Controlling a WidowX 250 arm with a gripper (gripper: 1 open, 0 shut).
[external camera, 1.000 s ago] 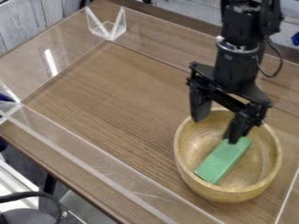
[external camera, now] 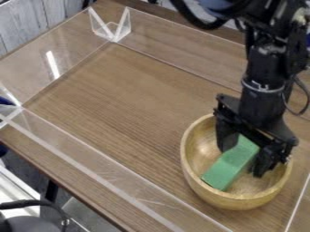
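A wooden bowl (external camera: pixel 206 185) sits at the lower right of the table, holding a green block (external camera: pixel 224 168). My black gripper (external camera: pixel 246 143) is lowered into the bowl over the upper end of the block, open, with fingers on either side. Whether they touch the block is hard to tell.
The wooden table (external camera: pixel 109 100) is clear across its middle and left. A clear V-shaped plastic piece (external camera: pixel 111 27) stands at the back left. Dark cables show at the lower left edge.
My gripper has come down into the bowl, from above it to over the green block. The bowl is roughly where it was.
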